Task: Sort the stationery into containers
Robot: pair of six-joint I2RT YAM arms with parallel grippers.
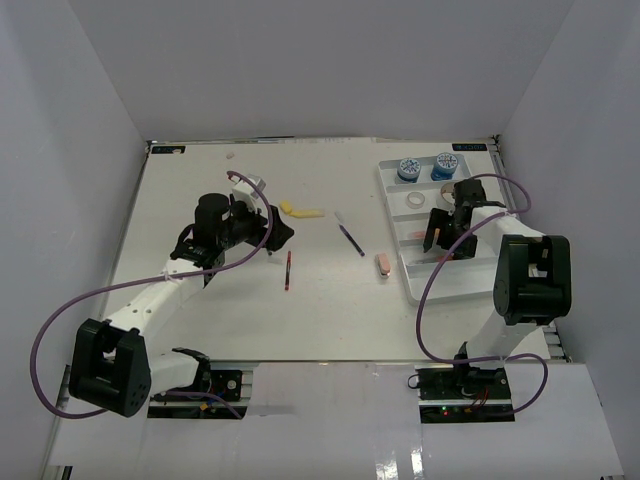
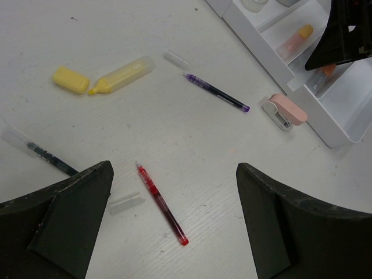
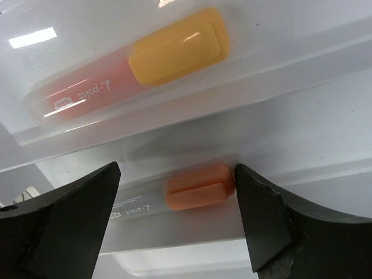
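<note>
My right gripper is inside the white sorter tray (image 1: 420, 290), part open over a compartment with an orange-capped clear highlighter (image 3: 197, 195), whose cap end touches one finger. A yellow-capped pink highlighter (image 3: 174, 49) lies in the neighbouring compartment. My left gripper hangs open, empty, above a red pen (image 2: 160, 200) and a black pen (image 2: 52, 160) with a loose clear cap (image 2: 125, 203). A yellow highlighter (image 2: 122, 75), its cap (image 2: 70, 78), a purple pen (image 2: 215, 90) and a pink stapler (image 2: 288, 110) lie on the table.
Two blue round containers (image 1: 408, 170) and tape rolls (image 1: 415, 200) occupy the tray's back compartments. The table's centre and front have free room. Grey walls border both sides.
</note>
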